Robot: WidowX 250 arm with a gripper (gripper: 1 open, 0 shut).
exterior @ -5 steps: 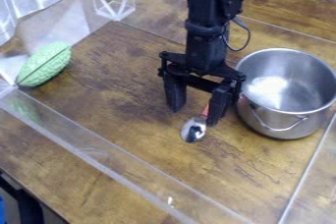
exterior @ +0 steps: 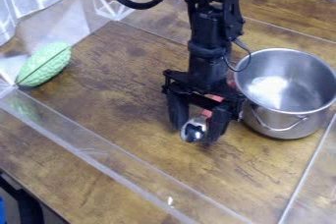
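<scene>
The black gripper (exterior: 201, 114) is low over the wooden table at the centre, its fingers around a spoon (exterior: 196, 130) with a silver bowl and a red handle mostly hidden behind the gripper. Whether the fingers are closed on the spoon cannot be told. A steel pot (exterior: 289, 83) stands just to the right of the gripper.
A green mesh object (exterior: 45, 64) lies at the left behind clear plastic edging. Bare wood (exterior: 105, 110) fills the left and front of the table. Clear panels run along the left and right edges.
The gripper has come down and toward the front, over the spoon, covering more of it. The pot has stayed about where it was.
</scene>
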